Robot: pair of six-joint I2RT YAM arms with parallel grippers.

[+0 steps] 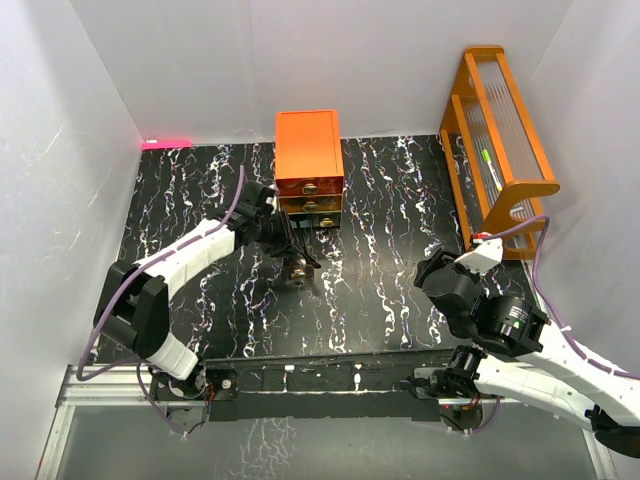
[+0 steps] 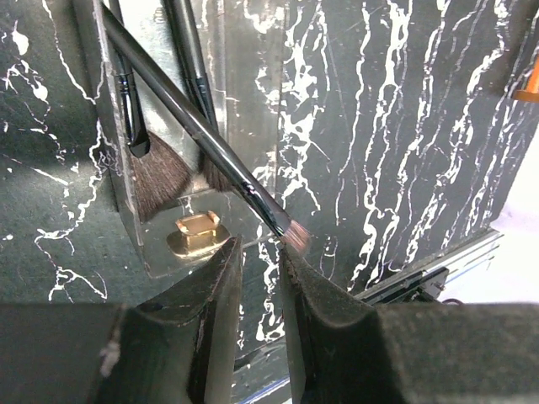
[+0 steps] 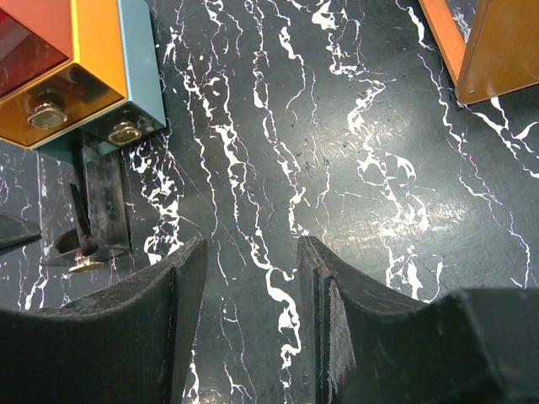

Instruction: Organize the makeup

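Observation:
In the left wrist view a clear drawer (image 2: 135, 220) with a gold knob (image 2: 200, 236) holds a wide brown brush (image 2: 162, 178) and other dark-handled brushes. A long black brush (image 2: 202, 130) lies slantwise across it, its small pinkish bristles (image 2: 296, 237) sticking out past the rim. My left gripper is open by a narrow gap, its fingertips close to the bristle end; whether they touch it I cannot tell. The orange-topped cabinet (image 1: 310, 145) stands at the back centre, the drawer in front of it. Over the right side, my right gripper is open and empty.
A wooden rack (image 1: 512, 187) with clear panels stands at the right wall, a green-tipped item (image 1: 491, 168) inside it. A pink item (image 1: 167, 144) lies at the back left. The marbled surface (image 1: 385, 290) between cabinet and right arm is bare.

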